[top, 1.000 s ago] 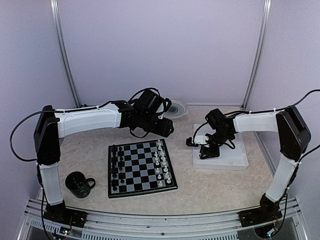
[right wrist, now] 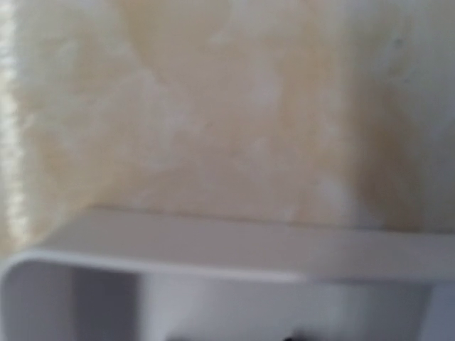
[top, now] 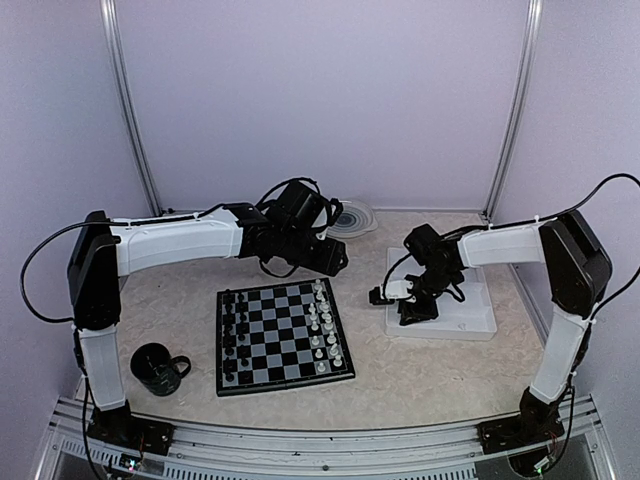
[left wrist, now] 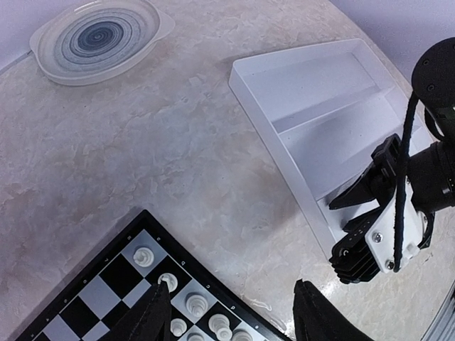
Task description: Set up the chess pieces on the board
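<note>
The chessboard lies on the table with black pieces along its left side and white pieces along its right. Beyond the board's far right corner hovers my left gripper, open, nothing between its fingers; white pieces show below it. My right gripper is low in the left part of the white tray. Only dark tips show at the bottom edge of the right wrist view, so whether anything is between them is hidden.
A black mug stands left of the board. A round lidded dish sits at the back, partly behind the left arm. In the right wrist view the tray's wall is close. Table between board and tray is clear.
The right arm has shifted slightly to the left and lower over the tray. My left arm and the pieces on the board stay as they were.
</note>
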